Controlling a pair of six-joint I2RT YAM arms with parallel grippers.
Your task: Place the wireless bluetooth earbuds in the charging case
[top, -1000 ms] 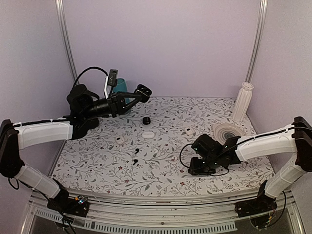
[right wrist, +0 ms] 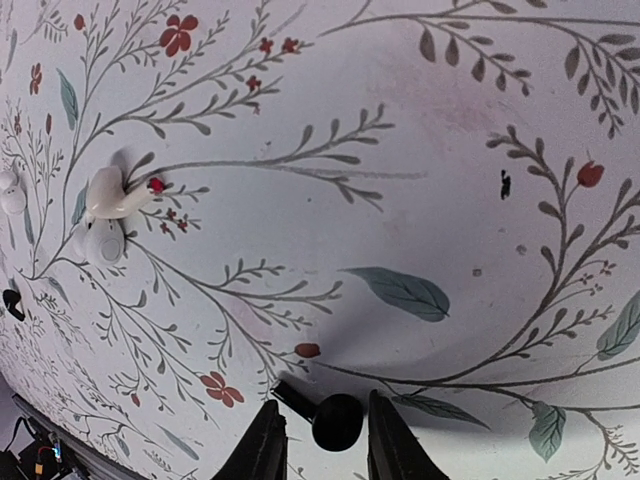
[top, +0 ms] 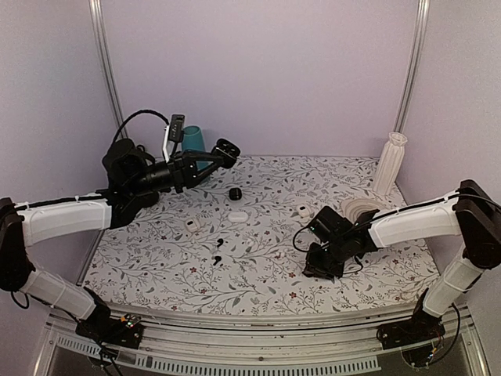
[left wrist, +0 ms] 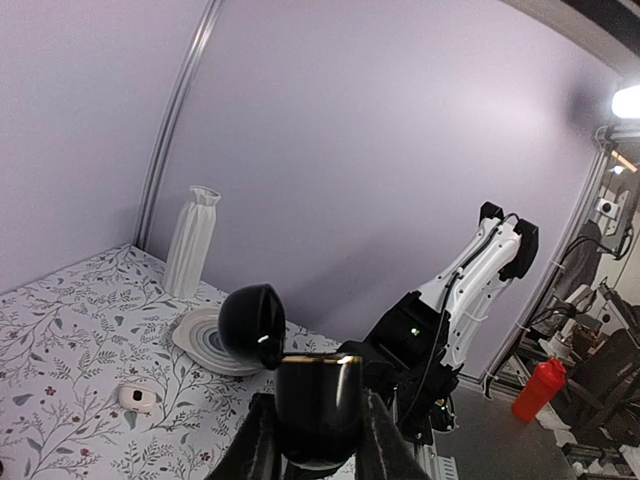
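Note:
My left gripper (top: 205,157) is shut on an open black charging case (left wrist: 318,405), held raised over the table's back left; its lid (left wrist: 250,320) stands up. Low over the front right, my right gripper is part open, its fingertips either side of a black earbud (right wrist: 337,420) lying on the floral cloth; whether they touch it I cannot tell. Small black earbuds (top: 219,258) lie at the table's middle left. White earbuds (right wrist: 108,205) also show in the right wrist view.
White cases (top: 192,225) and a small black case (top: 235,193) lie on the cloth. A white vase (top: 390,164) and round mat (left wrist: 205,340) are at the right, a teal cup (top: 193,141) behind the left arm.
The right arm has shifted slightly around the earbud at the front right. The left gripper, holding the case, has moved slightly left.

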